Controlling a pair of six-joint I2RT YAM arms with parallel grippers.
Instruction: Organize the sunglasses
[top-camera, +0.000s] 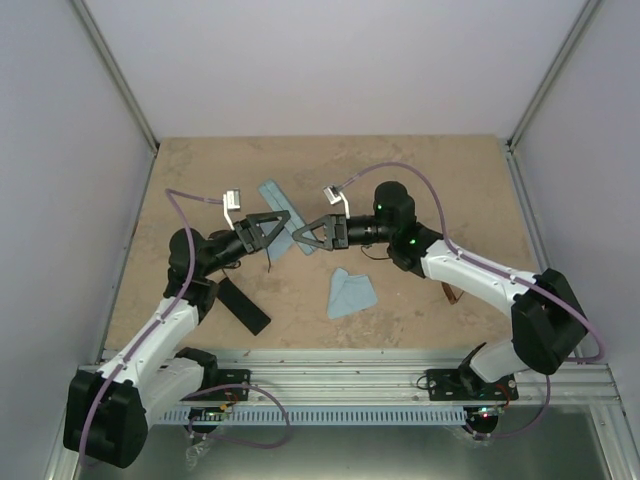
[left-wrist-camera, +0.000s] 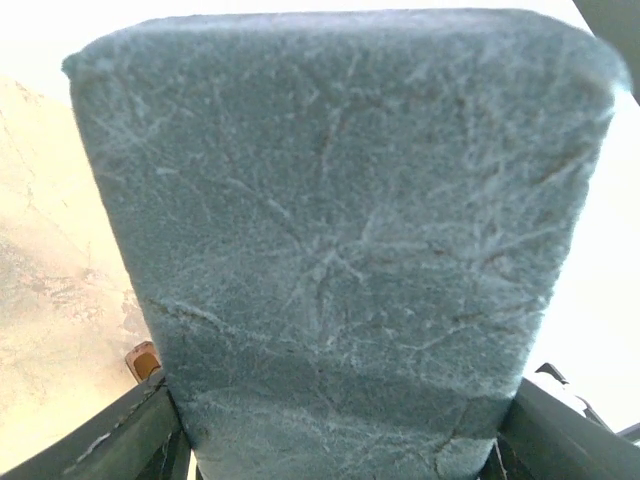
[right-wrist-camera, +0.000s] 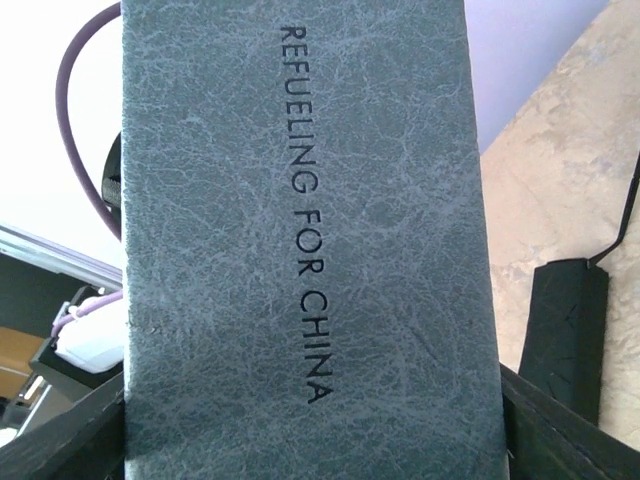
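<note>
Between the two grippers a grey-blue case, marked "REFUELING FOR CHINA", is held tilted over the table. My left gripper is shut on it, and the case fills most of the left wrist view. My right gripper is part open around the lower end, with the case still between its fingers. Whether those fingers touch its sides is hard to tell. No sunglasses show clearly; thin dark wires peek out below the right gripper. The case's inside is hidden.
A flat black case lies at the left front. One light blue cloth rests near the middle front, another under the left gripper. A small brown item lies at the right. The back of the table is clear.
</note>
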